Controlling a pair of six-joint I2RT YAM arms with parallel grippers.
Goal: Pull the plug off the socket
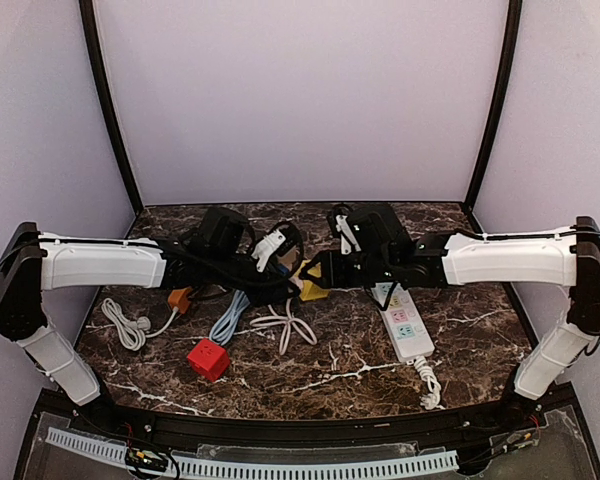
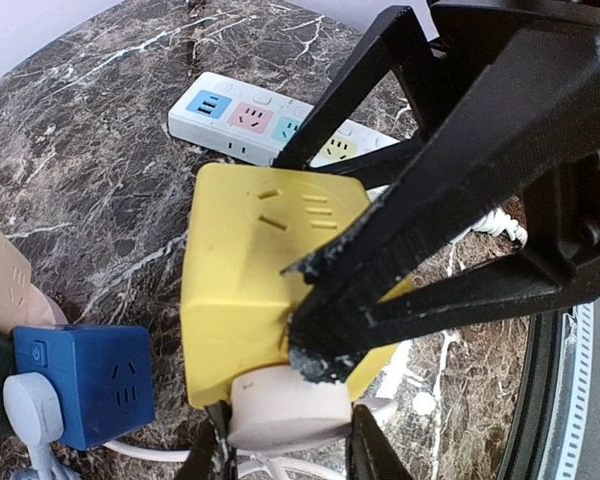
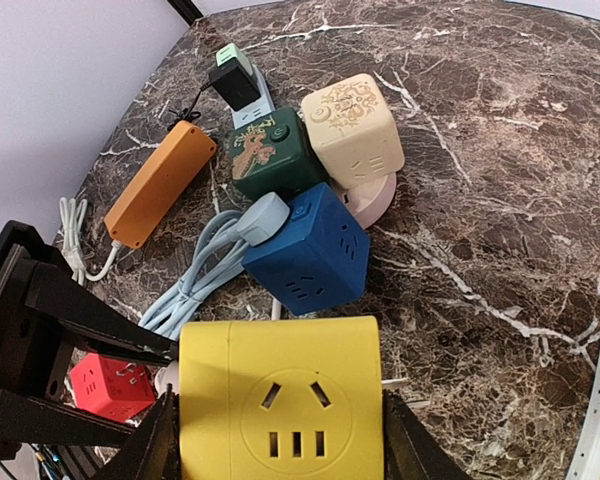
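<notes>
The yellow cube socket is held up over the middle of the table, with my right gripper shut on its sides. In the left wrist view, a white plug sits against the lower face of that socket. My left gripper has one fingertip on each side of the plug; whether they press on it I cannot tell. The plug's prongs are out of sight, hidden by its own body and the right fingers. From above, the two grippers meet around the yellow socket.
A blue cube socket, a green one and a cream one stand behind. A red cube lies front left, an orange block farther left. The white power strip lies right; the front middle is clear.
</notes>
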